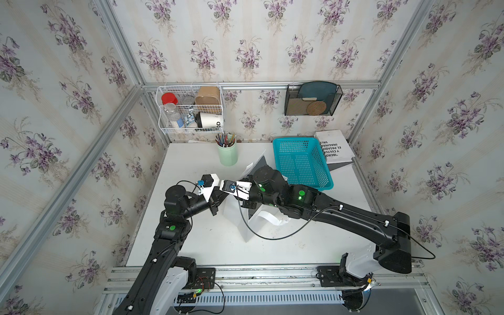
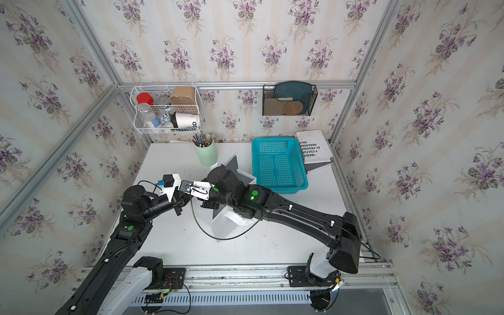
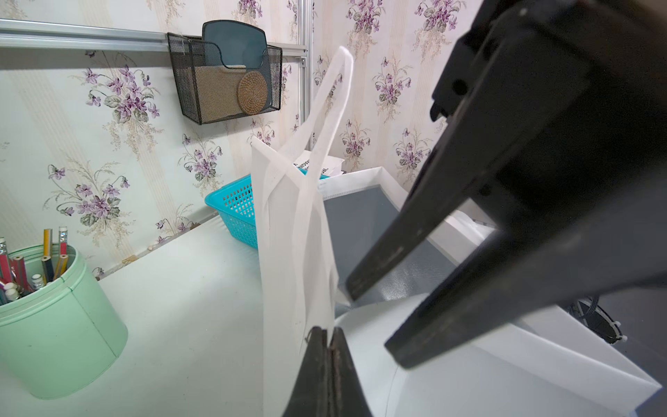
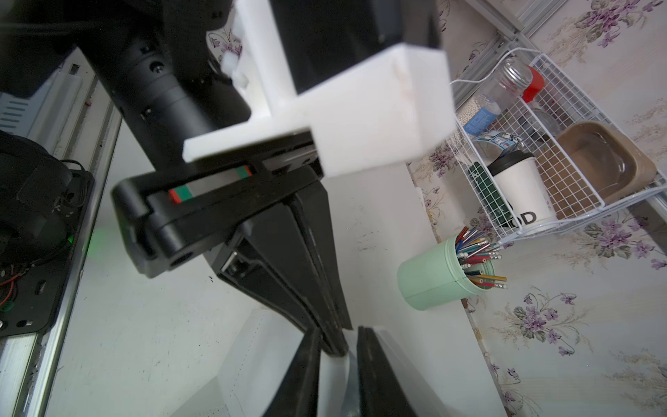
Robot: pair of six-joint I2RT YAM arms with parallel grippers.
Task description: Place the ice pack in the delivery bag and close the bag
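A white paper bag (image 1: 236, 225) with grey lining and white handles (image 3: 332, 104) stands mid-table, partly hidden under the right arm in both top views. No ice pack can be made out. My left gripper is shut at the bag's near edge, pinching at most its thin white paper in the left wrist view. My right gripper is open just above and beside it, fingers spread over the bag; in the right wrist view the two grippers nearly touch.
A turquoise basket (image 1: 302, 162) lies at back right beside books (image 1: 333, 147). A green pencil cup (image 1: 227, 155) stands at the back. A wire rack (image 1: 189, 110) and mesh holder (image 1: 312, 105) hang on the wall. The left and front table are clear.
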